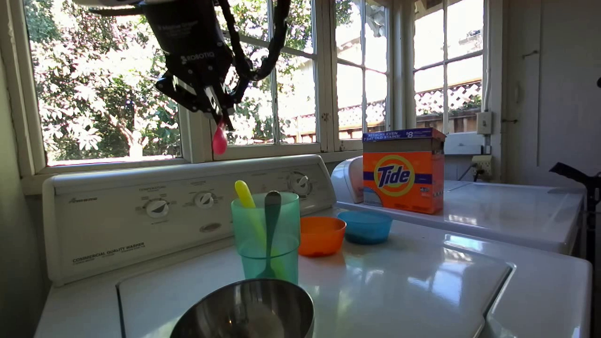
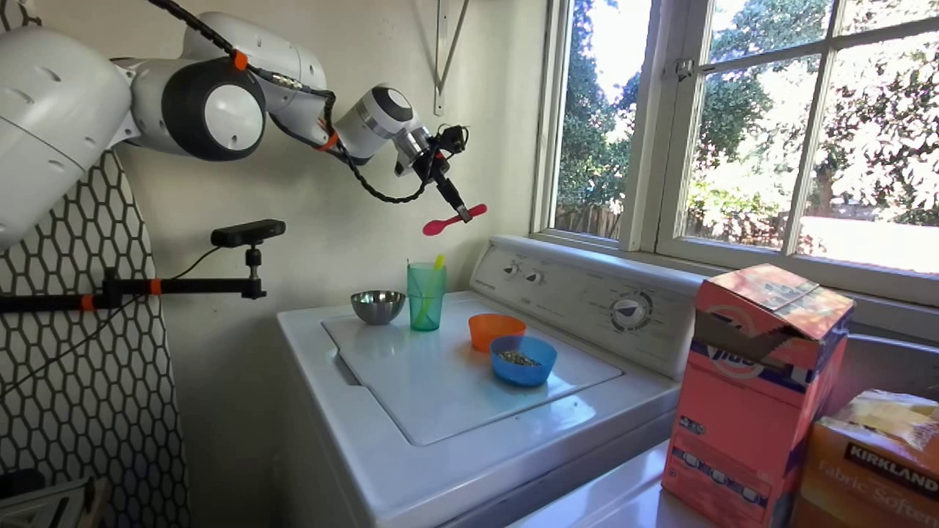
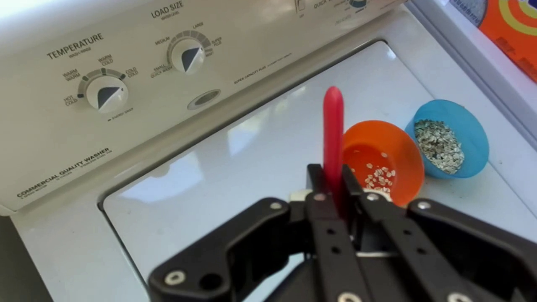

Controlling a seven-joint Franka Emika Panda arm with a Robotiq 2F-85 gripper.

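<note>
A pink-red spoon (image 2: 437, 227) is clamped in my gripper (image 2: 463, 214), which is shut on its handle high above the washer. In the wrist view the red handle end (image 3: 332, 115) sticks out past the fingers; the bowl of the spoon is hidden there. Seen in exterior view 1, the spoon's bowl (image 1: 219, 141) hangs below the fingers. A green cup (image 1: 242, 225) on the lid holds a yellow spoon (image 1: 243, 194) and a dark spoon (image 1: 272, 208). Behind it stand an orange bowl (image 3: 410, 171) with a few flakes and a blue bowl (image 3: 475, 136) with more flakes.
A metal bowl (image 2: 378, 307) stands beside the cup. On the neighbouring machine are a Tide box (image 1: 403, 174) and a Kirkland box (image 2: 871, 466). The washer's control panel (image 1: 186, 208) rises along the back. Much of the lid (image 2: 449, 396) is bare.
</note>
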